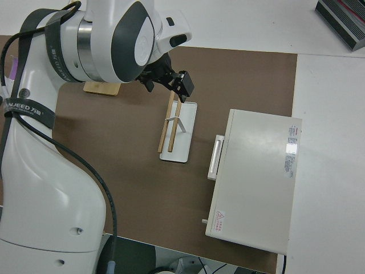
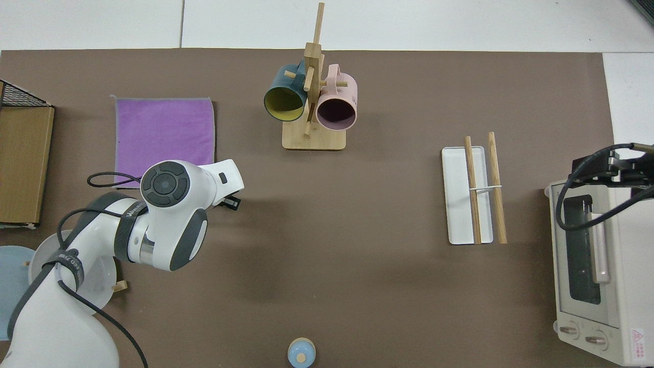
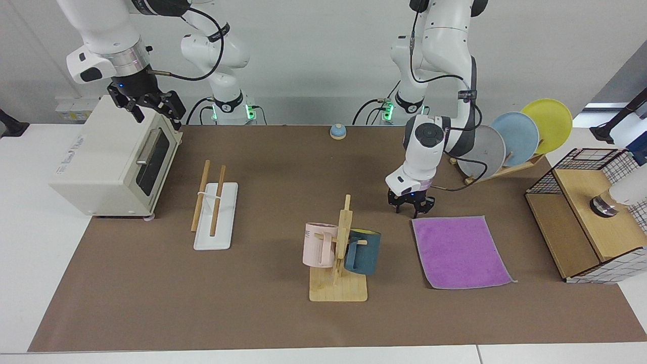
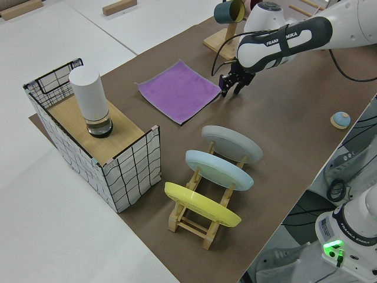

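One arm's gripper (image 3: pixel 411 206) hangs low near the purple cloth (image 3: pixel 461 252), its black fingers pointing down; in the top view it is mostly hidden under the white arm head. The other gripper (image 3: pixel 148 103) is above the white toaster oven (image 3: pixel 100 170). Whether either is open or shut is unclear. A mug tree (image 3: pixel 337 291) holds a pink mug (image 3: pixel 318 245) and a teal mug (image 3: pixel 362 252). A white tray with two wooden sticks (image 2: pixel 454 190) lies beside the oven.
A dish rack holds grey, blue (image 4: pixel 218 170) and yellow (image 4: pixel 200 203) plates near a wire-sided wooden shelf (image 3: pixel 567 236) with a white cylinder on it. A small blue round object (image 2: pixel 301 352) lies at the table's edge. The middle of the table is clear.
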